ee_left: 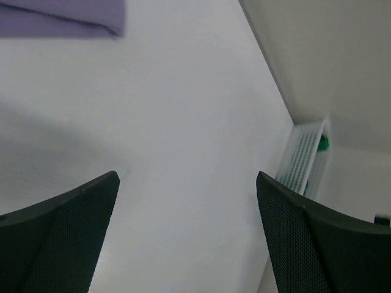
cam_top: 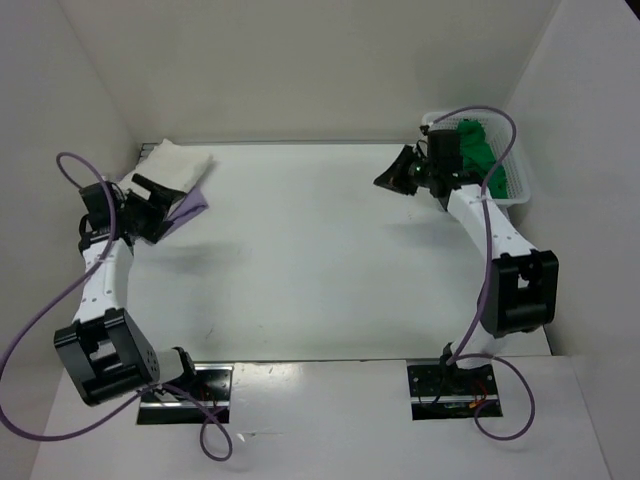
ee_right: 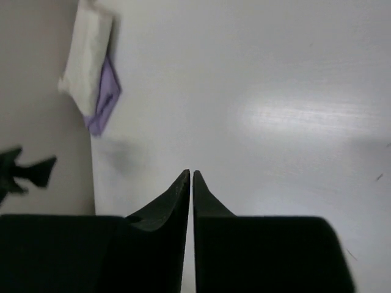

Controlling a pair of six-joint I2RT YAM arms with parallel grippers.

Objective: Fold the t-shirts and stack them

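A folded white shirt (cam_top: 178, 165) rests on top of a folded purple shirt (cam_top: 188, 208) at the table's far left corner; the purple one sticks out at the front and right. My left gripper (cam_top: 170, 208) hangs over the front of this pile, open, its two fingers wide apart with nothing between them in the left wrist view. A corner of the purple shirt (ee_left: 67, 18) shows there, clear of the fingers. My right gripper (cam_top: 380, 182) hovers over bare table at the right. Its fingertips (ee_right: 183, 183) nearly touch and hold nothing.
Behind the right arm stands a white basket (cam_top: 515, 170) with green cloth (cam_top: 480, 155) inside, at the far right corner. The table's whole middle (cam_top: 290, 240) is empty. Walls close in at the back and both sides.
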